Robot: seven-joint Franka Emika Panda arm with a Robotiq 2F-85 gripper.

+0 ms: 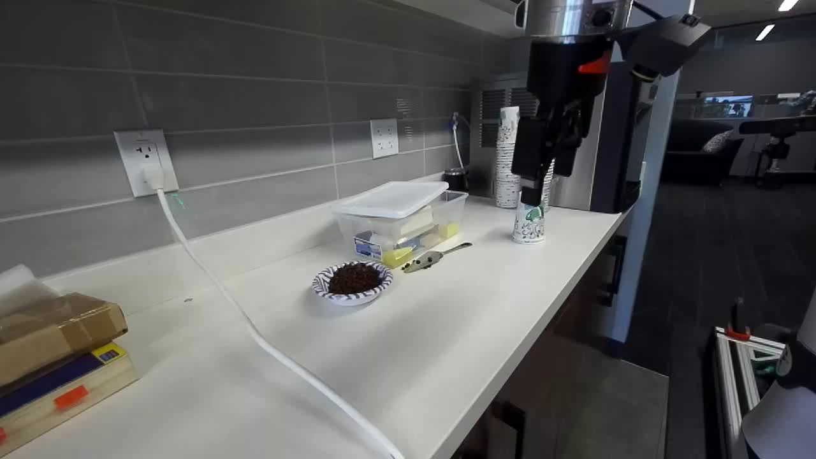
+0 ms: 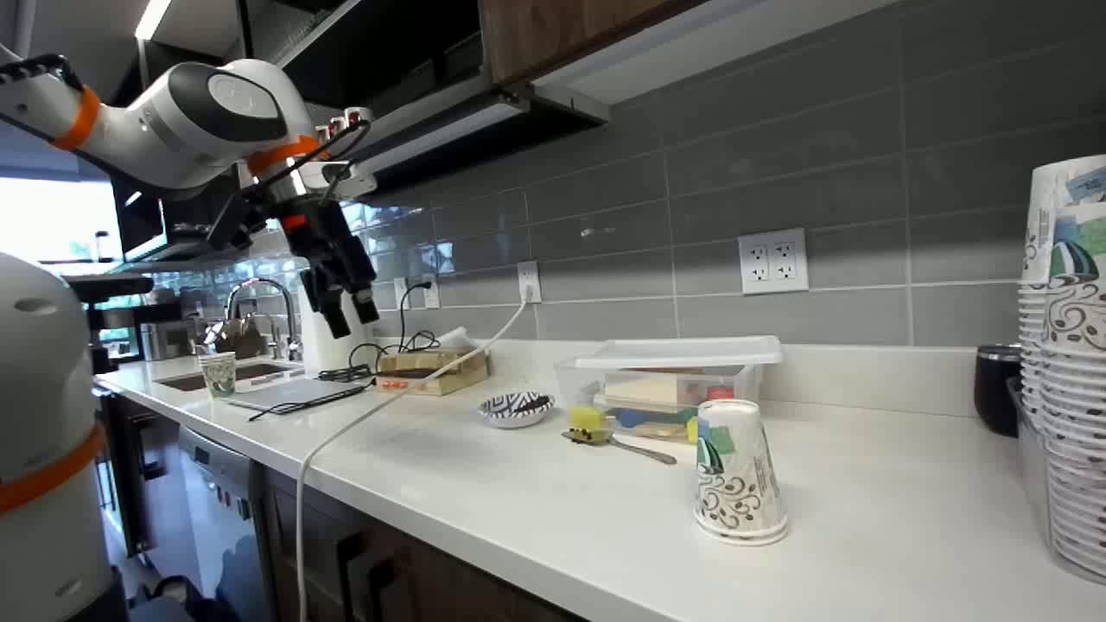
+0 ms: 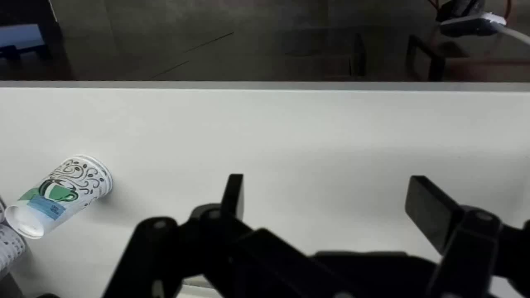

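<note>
My gripper is open above the white counter, its two black fingers wide apart and only bare countertop showing between them. In exterior view 2 the gripper hangs in the air, well above the surface. An upside-down paper cup with a coffee-swirl print, a second rim showing at its base, stands on the counter; the wrist view has this cup off to the left, clear of the fingers. A patterned bowl holds something dark brown. Beside it lies a spoon-like metal utensil with dark bits on it.
Behind the utensil sits a clear plastic bin with its lid askew. Tall cup stacks stand at the counter's far end. A white cable crosses the counter near boxes. The front edge drops to the floor.
</note>
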